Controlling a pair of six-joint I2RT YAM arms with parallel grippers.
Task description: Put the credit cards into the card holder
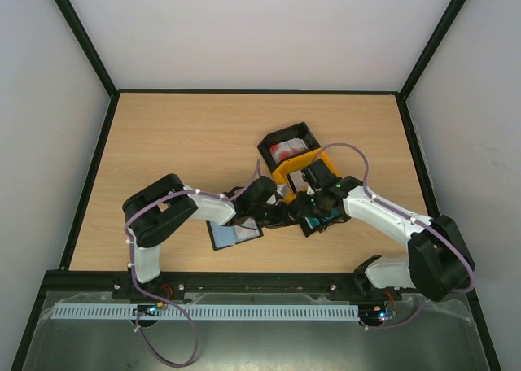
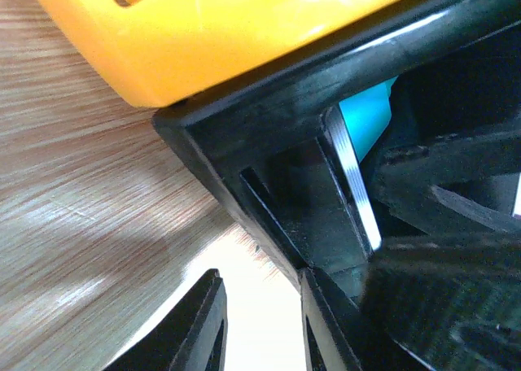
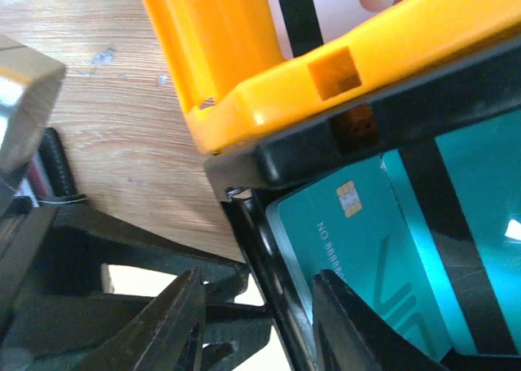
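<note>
The card holder is a row of trays: a black tray point(image 1: 306, 133) at the back, an orange tray point(image 1: 311, 154) in the middle, and a black front tray point(image 2: 269, 127). Teal cards point(image 3: 383, 273) lie in the front tray, a chip showing on the nearest one. My left gripper is at that tray's left side, fingertips apart; what sits between them is unclear against the glare. My right gripper is part open over the same side wall, one fingertip above the teal card's edge, the other outside.
Left of the holder, a pale blue board point(image 1: 221, 235) with a dark edge lies partly under the left arm. Both grippers crowd together at the front tray. Wide bare table point(image 1: 179, 135) extends at the back left.
</note>
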